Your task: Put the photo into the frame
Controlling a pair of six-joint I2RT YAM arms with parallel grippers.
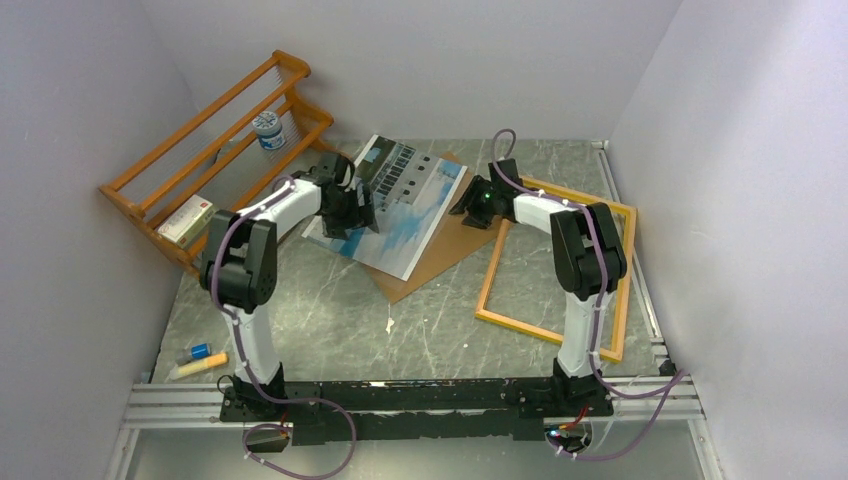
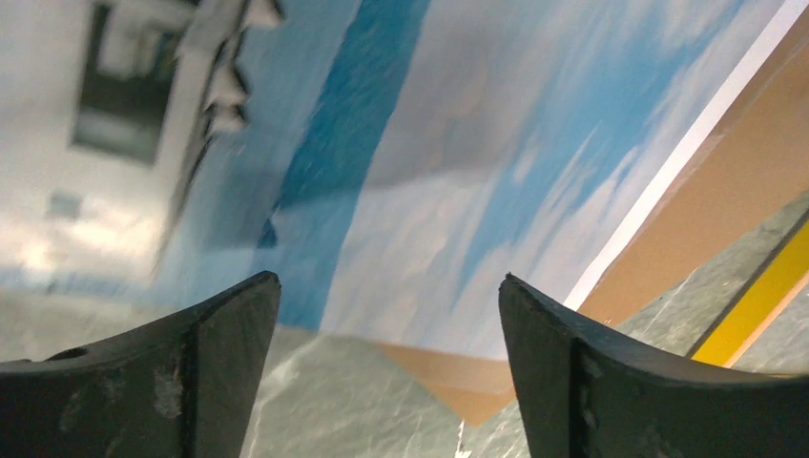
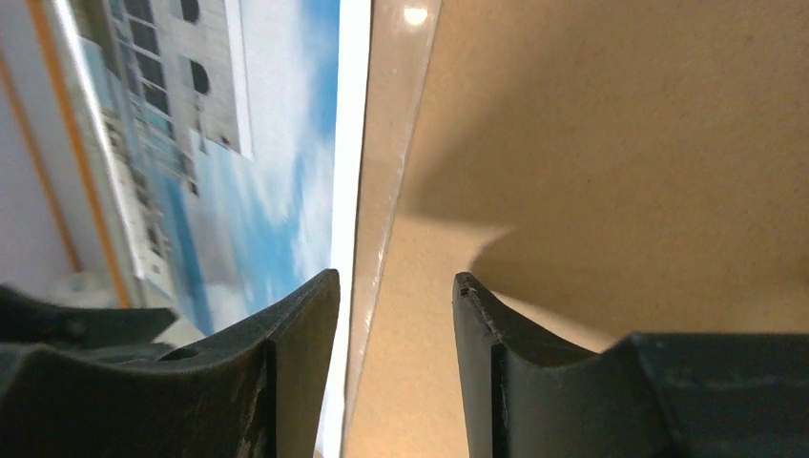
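Note:
The photo (image 1: 400,220), blue and white with building details, lies over a brown board (image 1: 440,260). My left gripper (image 1: 350,212) hovers over the photo's left part; its fingers (image 2: 191,372) are apart, with photo surface beneath. My right gripper (image 1: 470,210) is over the board at the photo's right edge; in the right wrist view its fingers (image 3: 286,382) stand apart beside the white border and a clear strip. The empty wooden frame (image 1: 492,270) lies on the right side of the table.
A wooden rack (image 1: 190,170) with a jar and a box stands at the back left. Small cylinders (image 1: 200,365) lie front left. The front middle of the table (image 1: 380,350) is mostly bare apart from small scraps.

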